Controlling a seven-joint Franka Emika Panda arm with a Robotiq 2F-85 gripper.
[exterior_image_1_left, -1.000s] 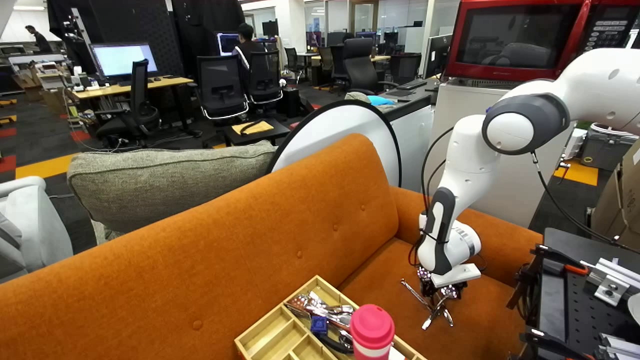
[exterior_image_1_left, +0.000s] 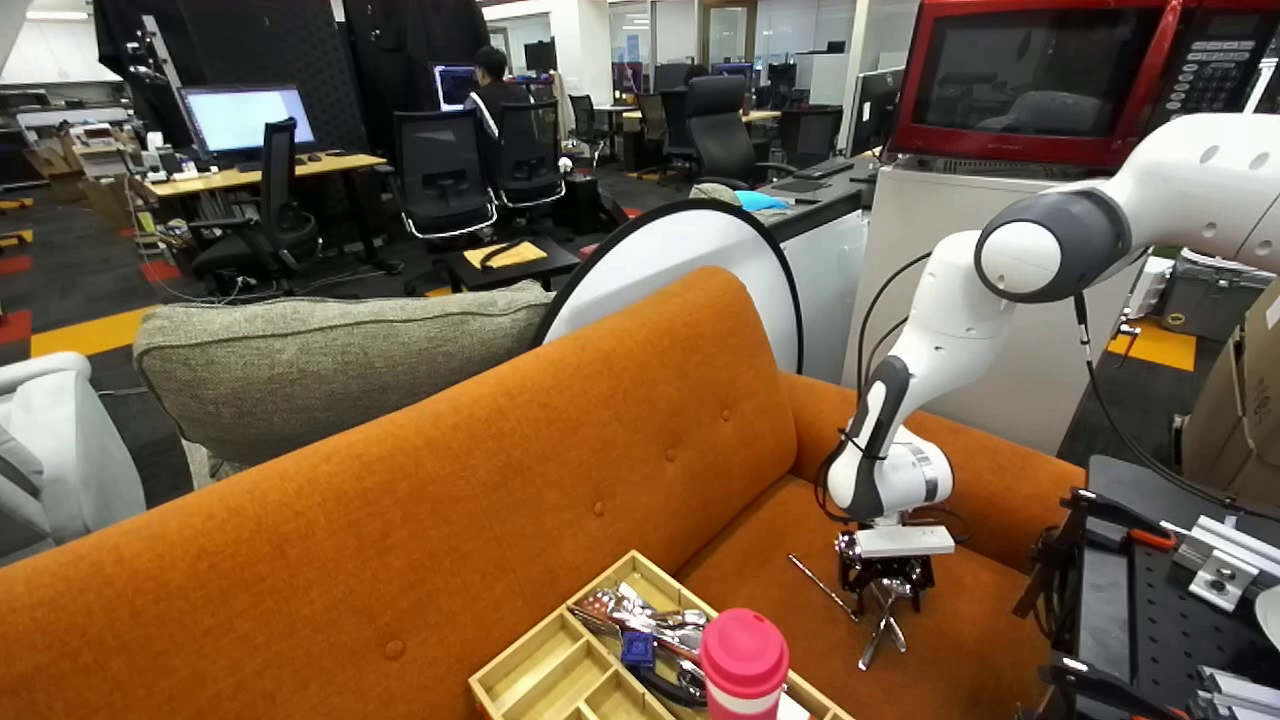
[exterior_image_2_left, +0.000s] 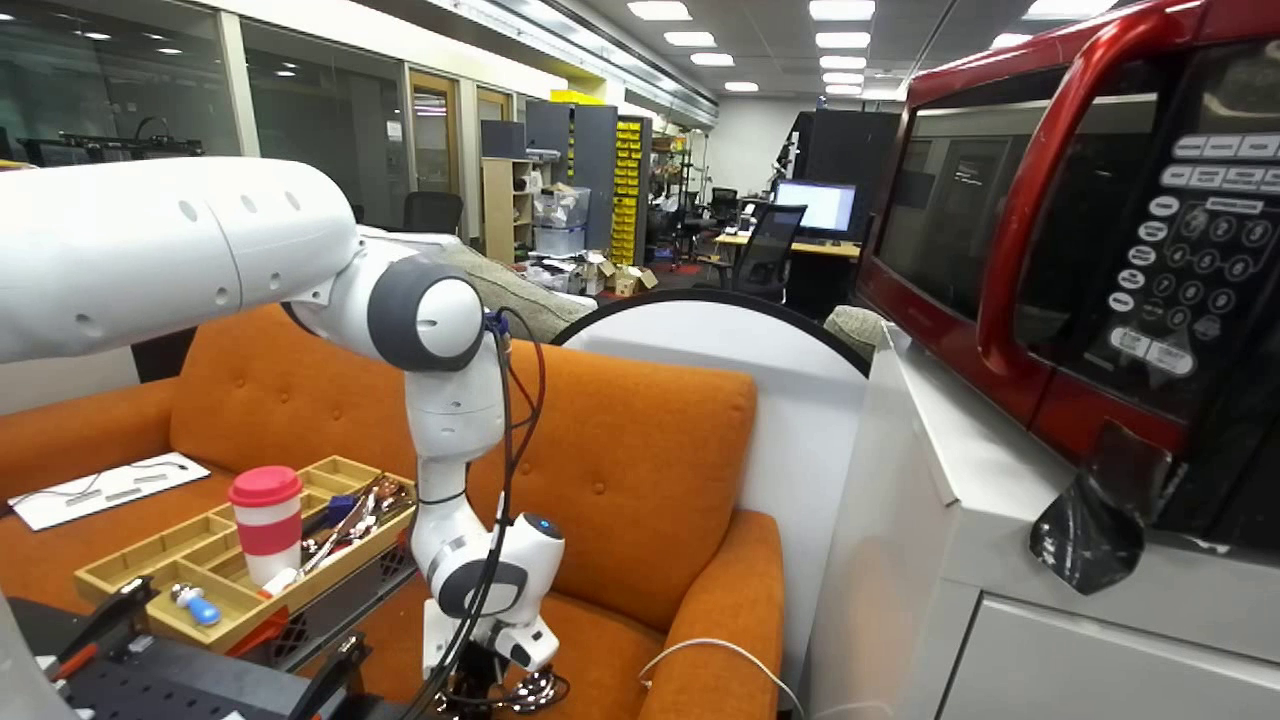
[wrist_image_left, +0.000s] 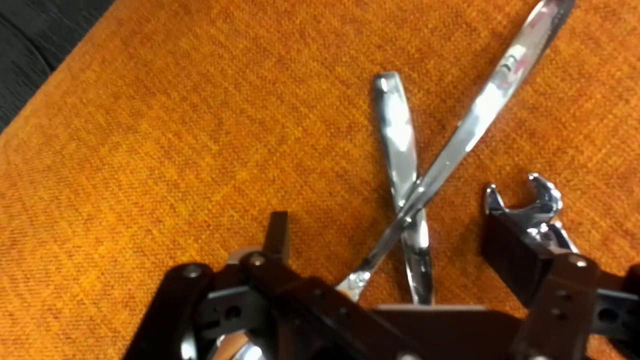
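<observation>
Two slim shiny metal handles (wrist_image_left: 471, 129) lie crossed on the orange sofa seat (wrist_image_left: 180, 144) in the wrist view, one over the other. My gripper stands open with its fingers on either side of the crossing. The near ends of the handles are hidden by the gripper body. A chrome wrench (wrist_image_left: 537, 207) shows its open finger just past the right finger, which covers part of it. From exterior view 1, the gripper (exterior_image_1_left: 885, 582) is low over the crossed metal pieces (exterior_image_1_left: 882, 642), and a thin metal rod (exterior_image_1_left: 824, 588) lies to its left.
A wooden divided tray (exterior_image_1_left: 528, 672) holds metal utensils, a blue item (exterior_image_1_left: 637, 650) and a pink-lidded cup (exterior_image_1_left: 744, 666), left of the gripper. The sofa arm (exterior_image_1_left: 996, 492) and a dark clamp-fitted table (exterior_image_1_left: 1110, 600) bound the right side.
My gripper has turned from tilted to more level, shifting slightly. The thin rod's far end and the crossed pieces sit slightly differently on the seat.
</observation>
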